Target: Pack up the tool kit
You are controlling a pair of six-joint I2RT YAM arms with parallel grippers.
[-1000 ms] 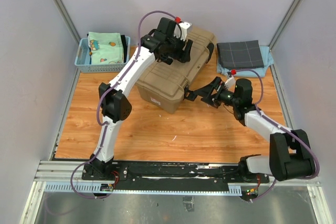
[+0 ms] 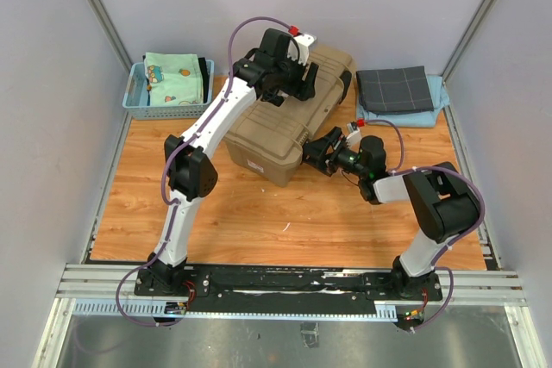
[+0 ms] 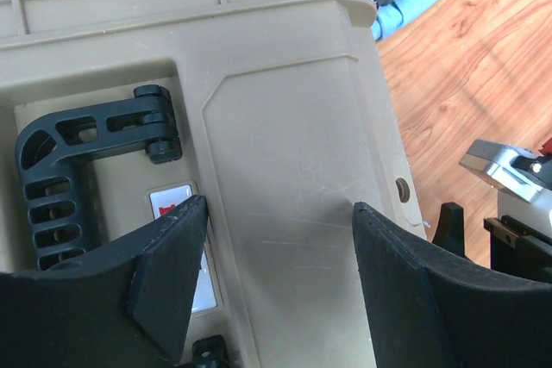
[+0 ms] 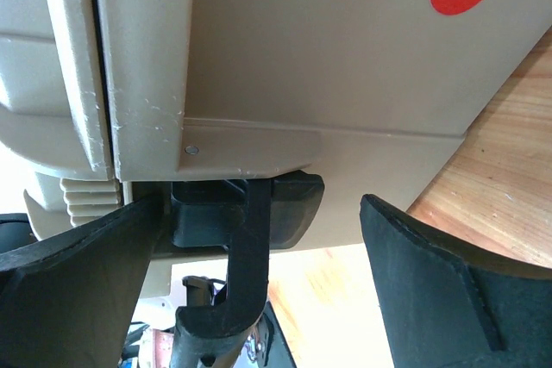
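Observation:
A tan plastic tool case (image 2: 269, 140) sits closed at the table's middle, angled. My left gripper (image 2: 296, 82) is on top of its lid; the left wrist view shows the lid (image 3: 285, 127), a recessed black handle (image 3: 60, 204) and the fingers spread over them. My right gripper (image 2: 321, 150) is at the case's near right end, where a black latch (image 4: 237, 213) lies between its open fingers in the right wrist view. Whether those fingers touch the latch is unclear.
A blue basket (image 2: 140, 101) with folded cloths stands at the back left. Folded grey and blue cloths (image 2: 397, 90) lie at the back right. The front of the wooden table (image 2: 224, 230) is clear.
My right gripper has moved left onto the latch at the case's end, with its arm swinging up. The left arm and the case look almost unchanged.

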